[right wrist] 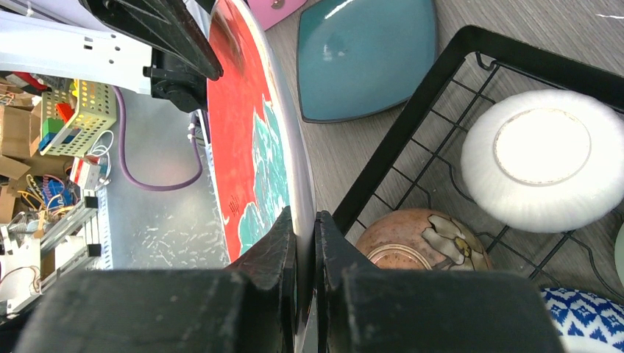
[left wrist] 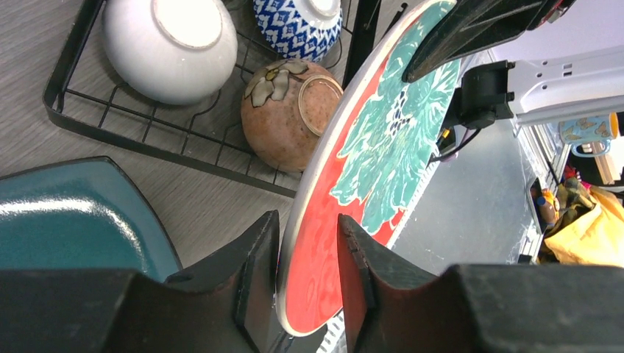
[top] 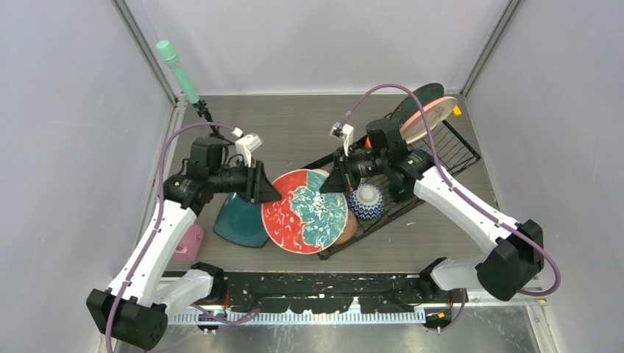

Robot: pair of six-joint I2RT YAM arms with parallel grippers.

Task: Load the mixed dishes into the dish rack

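A red and teal patterned plate [top: 302,217] is held upright in the air between my grippers. My right gripper is shut on its rim. My left gripper is part open, its fingers straddling the plate's lower edge. Beneath and right of the plate, the black dish rack [top: 397,213] holds a white bowl [left wrist: 165,55], a brown bowl [left wrist: 279,118], a blue patterned bowl [top: 366,204] and, at its back end, a pink plate [top: 434,121] and a dark plate [top: 427,95].
A teal square plate [top: 239,224] lies on the table left of the rack, with a pink object [top: 188,243] at the front left. Bare table shows behind the rack's left end. A mint-green stick [top: 176,70] stands at the back left.
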